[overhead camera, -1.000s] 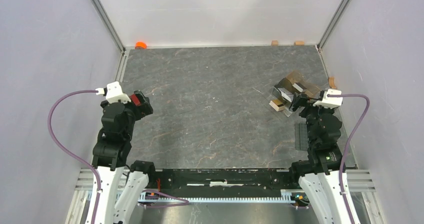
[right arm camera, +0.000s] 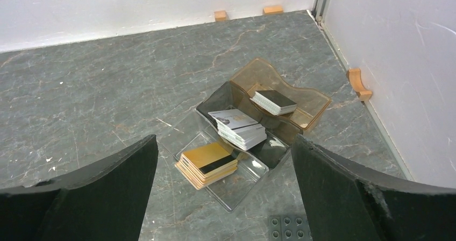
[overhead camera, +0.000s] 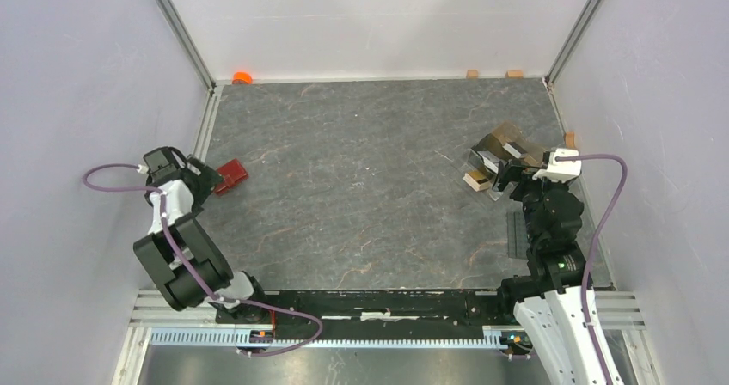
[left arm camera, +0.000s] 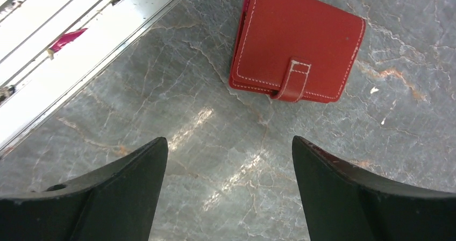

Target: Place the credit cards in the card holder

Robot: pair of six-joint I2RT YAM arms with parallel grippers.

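A red leather card holder (left arm camera: 301, 42), folded closed with a strap, lies flat on the grey table at the left. My left gripper is open beside it, its fingers spread wide with only bare table between them. At the right, gold cards (right arm camera: 208, 163) sit stacked in a clear tray, white-and-grey cards (right arm camera: 236, 127) in a dark tray, and black-topped cards (right arm camera: 274, 102) in a brown tray. Over these trays my right gripper stands open, touching none of the cards.
A dark studded block (right arm camera: 289, 227) lies in front of the trays. Wooden corner pieces (right arm camera: 359, 84) and an orange object (overhead camera: 242, 77) mark the table's edges. A metal rail (left arm camera: 97, 63) runs close to the card holder. The table's middle is clear.
The left arm has swung left and lowered, tilting over; the card holder, partly hidden before, now shows to the right of its gripper. The right arm has barely shifted.
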